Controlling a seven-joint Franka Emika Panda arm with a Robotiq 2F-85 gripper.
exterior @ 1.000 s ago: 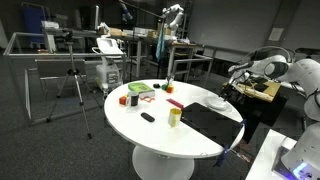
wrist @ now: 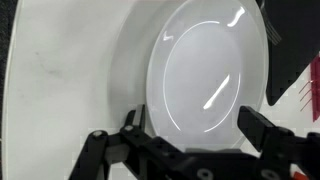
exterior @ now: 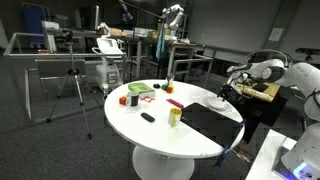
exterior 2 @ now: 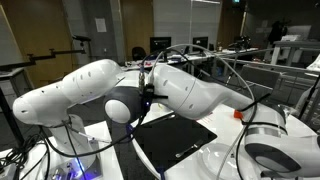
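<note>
My open gripper hangs over a white plate [wrist: 208,75], with its two dark fingers spread apart near the plate's lower rim in the wrist view. The plate's lower part shows between them. In exterior view 1 the plate [exterior: 214,104] lies at the right side of the round white table, and the gripper [exterior: 222,95] is small and dark just above it. Exterior view 2 has the plate [exterior 2: 215,156] low in the picture, partly covered by the arm, which also hides the gripper. Whether a finger touches the rim, I cannot tell.
A black mat [exterior: 210,124] lies beside the plate on the white table [exterior: 150,128]. Farther off stand a yellow cup [exterior: 174,117], a green tray [exterior: 139,88] and a dark small object [exterior: 147,117]. Bare tabletop lies to the plate's left in the wrist view.
Over the last second the arm has shifted slightly near the plate, its forearm now a little lower. The plate and the other table objects look unmoved.
</note>
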